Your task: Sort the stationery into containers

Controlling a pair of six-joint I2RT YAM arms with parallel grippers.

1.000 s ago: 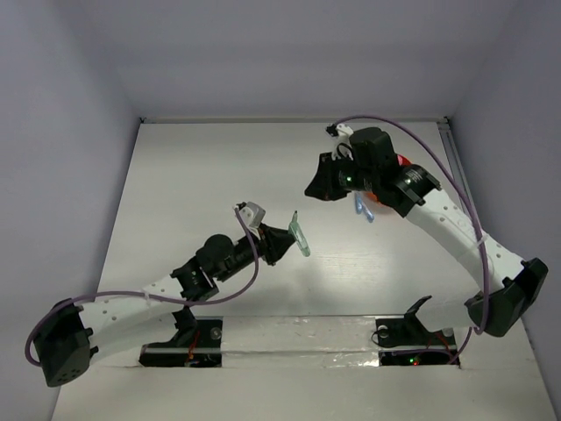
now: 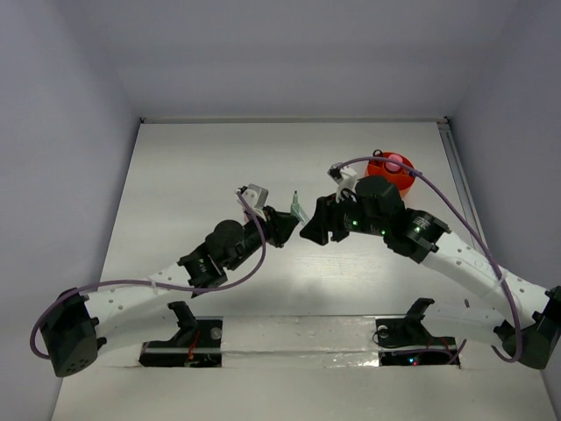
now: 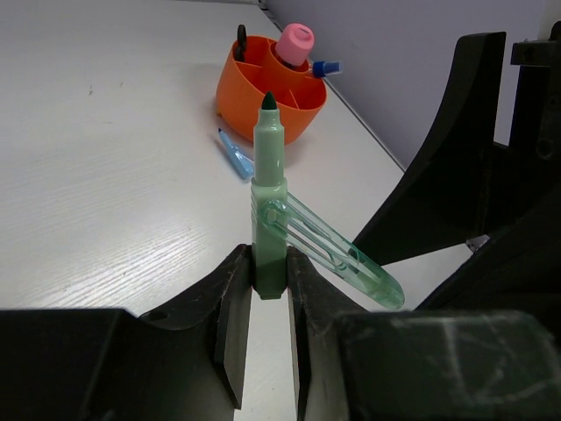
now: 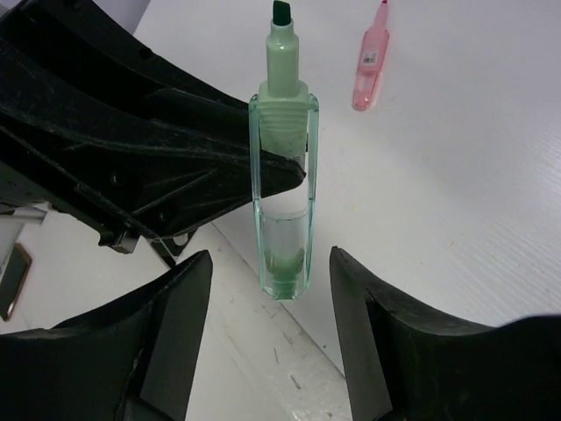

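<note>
A mint-green marker point(image 3: 268, 219) with a clear angled part stands upright, and my left gripper is shut on it, near the table's middle in the top view point(image 2: 298, 210). My right gripper is part open around the marker's lower end, its fingers apart from it on either side in the right wrist view. An orange divided holder point(image 3: 238, 96) at the back right holds a pink item point(image 3: 294, 44), a blue one and a dark one. A blue pen point(image 3: 234, 154) lies beside it; a pink marker point(image 4: 371, 61) lies on the table.
The white table point(image 2: 184, 175) is clear at the back left. Side walls border it, with the holder near the right one. The two arms' grippers are very close together at the centre.
The right arm has come down and toward the front, to the green marker. My left gripper, holding the marker, has risen slightly toward the back.
</note>
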